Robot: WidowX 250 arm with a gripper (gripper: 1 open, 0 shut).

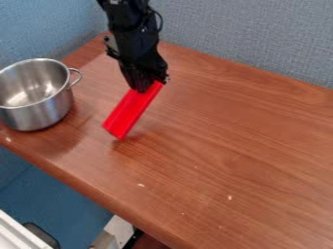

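Note:
My black gripper (147, 76) is shut on a flat red bar (131, 110), holding it tilted by its upper end, with the lower end hanging down to the left near or on the wooden table (229, 156); whether it touches cannot be told. A steel pot (34, 112) with side handles stands to the left of the bar, at the table's left side, apart from it.
The middle and right of the table are clear. Grey-blue walls (247, 44) line the back and left. Beyond the table's front-left edge are a blue surface and a white object (14, 233) at bottom left.

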